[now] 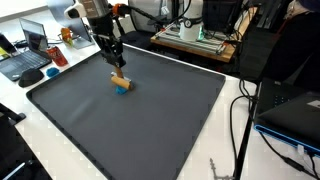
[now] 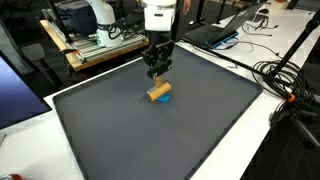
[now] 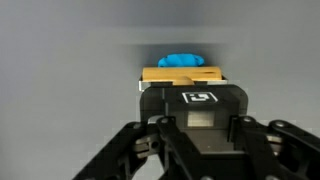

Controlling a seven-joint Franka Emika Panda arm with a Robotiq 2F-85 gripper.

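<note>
A wooden mallet-like piece hangs head down, its light round head [image 2: 159, 91] lying crosswise and a short handle [image 2: 160, 77] rising from it. My gripper [image 1: 117, 65] is shut on the handle from above; in the wrist view the black gripper body hides most of the handle, and the wooden head [image 3: 182, 74] shows just past it. A small blue object [image 3: 181, 60] lies on the dark table beside the head. In the second exterior view the blue object [image 2: 164, 98] is partly behind the wood. Whether the two touch, I cannot tell.
The dark table top [image 1: 150, 125] is bare all round, with wide free room toward the front. Past its far left edge stand a red soda can [image 1: 57, 56] and a laptop [image 1: 36, 38]. A shelf with items [image 1: 197, 40] is behind the table.
</note>
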